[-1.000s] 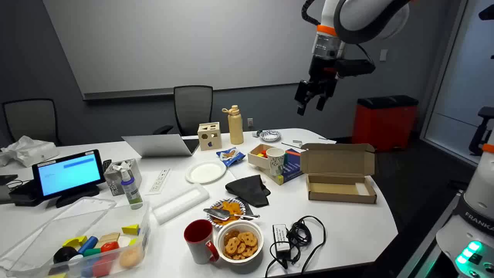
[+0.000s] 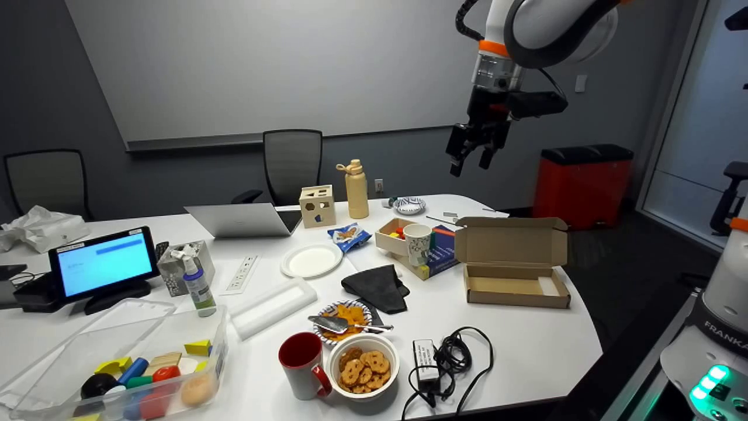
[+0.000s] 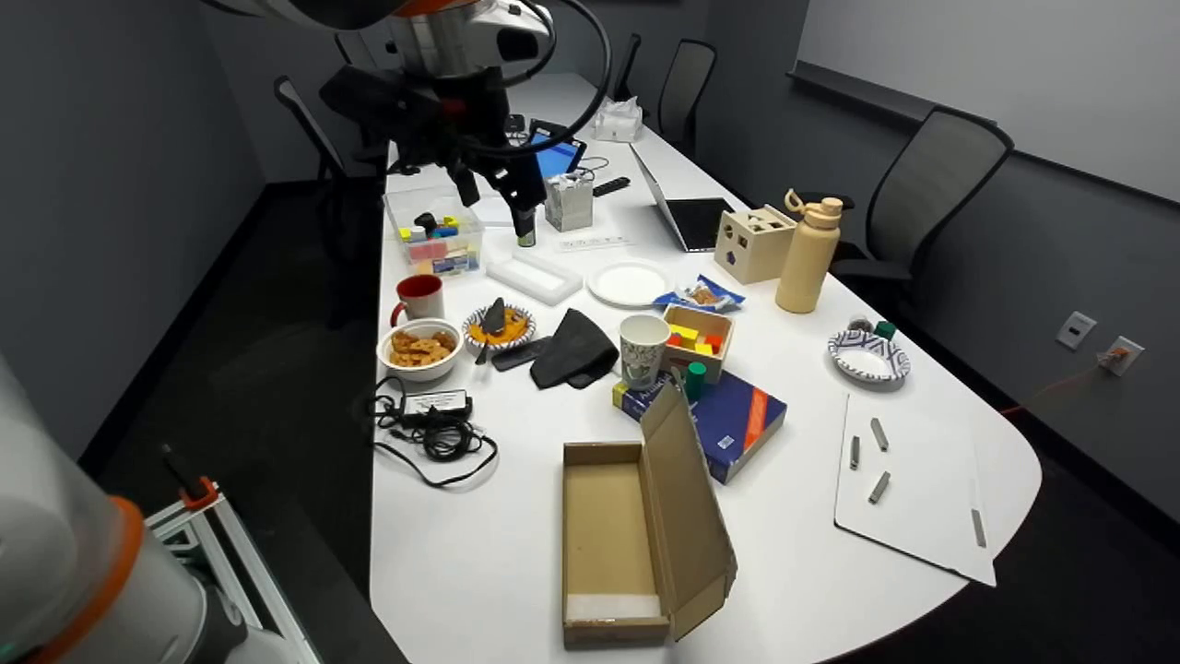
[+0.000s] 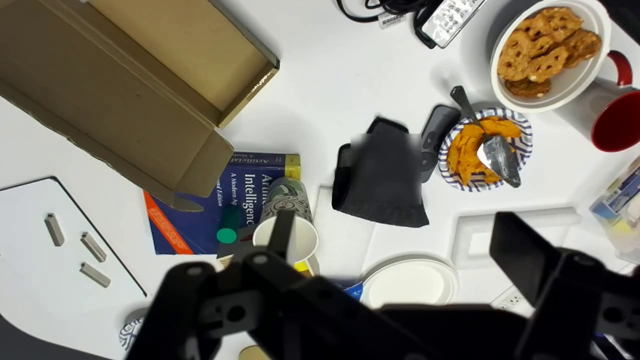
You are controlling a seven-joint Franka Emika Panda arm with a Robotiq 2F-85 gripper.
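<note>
My gripper (image 2: pixel 470 168) hangs high above the far right of the table, its fingers open and nothing between the fingers. In the wrist view its two fingers stand wide apart over the tabletop. Below, a black cloth (image 4: pixel 387 177) lies beside a dark remote (image 4: pixel 436 141). A patterned paper cup (image 4: pixel 286 222) stands by the blue book (image 3: pixel 725 426), near a wooden tray of colored blocks (image 3: pixel 699 332). The open cardboard box (image 3: pixel 608 531) has its lid raised. A bowl of cookies (image 2: pixel 364 368) and a patterned bowl of orange chips (image 2: pixel 343 319) with a server stand near the red mug (image 2: pixel 303 365).
A black cable with adapter (image 2: pixel 425 365) lies near the front edge. At the left sits a clear bin of blocks (image 2: pixel 210 372). A tan bottle (image 3: pixel 809 256), a shape-sorter cube (image 3: pixel 755 243) and a laptop (image 2: pixel 242 221) line the back. White table is bare beside the cardboard box.
</note>
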